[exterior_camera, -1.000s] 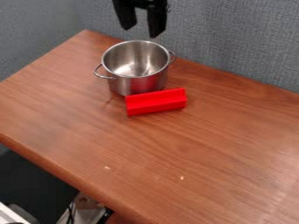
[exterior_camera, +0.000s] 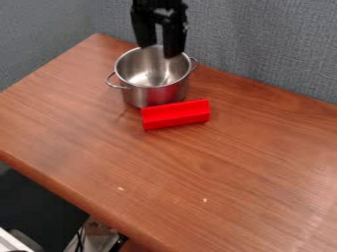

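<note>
My black gripper hangs at the top centre, open, its fingers over the back of a steel pot with two side handles. The pot's interior shows no contents where visible. A red block, a long bar shape, lies on the wooden table just in front of the pot.
Grey padded walls stand behind the table on the left and back. The table is bare to the left, right and front. At the lower left, past the table edge, are a dark floor and some white and black equipment with cables.
My gripper has come lower toward the pot's back rim. The pot and red block have not visibly moved.
</note>
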